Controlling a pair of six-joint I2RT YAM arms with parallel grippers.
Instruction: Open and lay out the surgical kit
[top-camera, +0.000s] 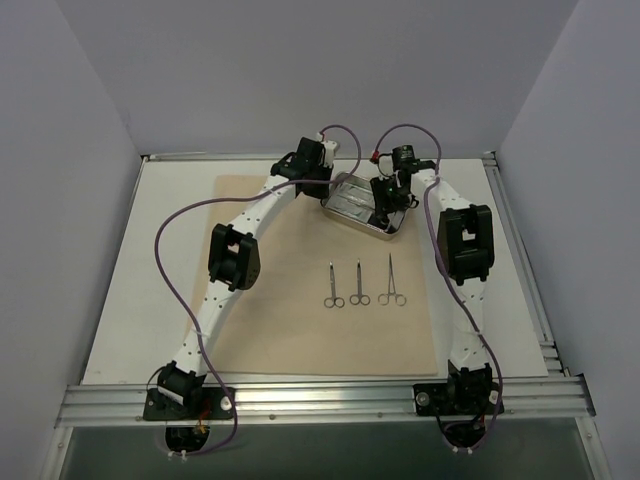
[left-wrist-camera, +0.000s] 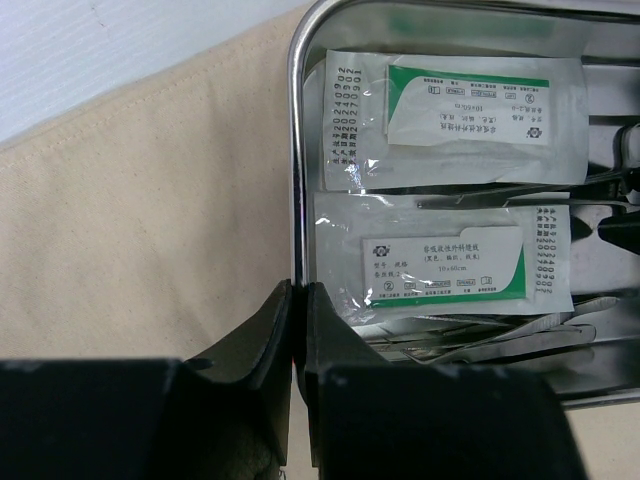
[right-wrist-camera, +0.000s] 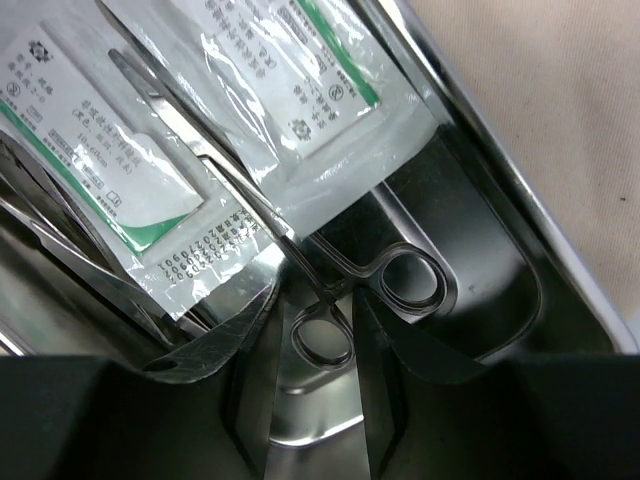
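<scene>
A steel tray holds two suture packets and metal instruments. My left gripper is shut on the tray's rim at its left end. My right gripper hangs open over the other end, just above the ring handles of a scissor-like instrument that lies between and over the packets; tweezer-like pieces lie along the side. Three ringed instruments lie in a row on the beige cloth below the tray: two scissors, and a longer one.
The beige cloth is clear on its lower left and middle. White table shows on both sides, with walls beyond.
</scene>
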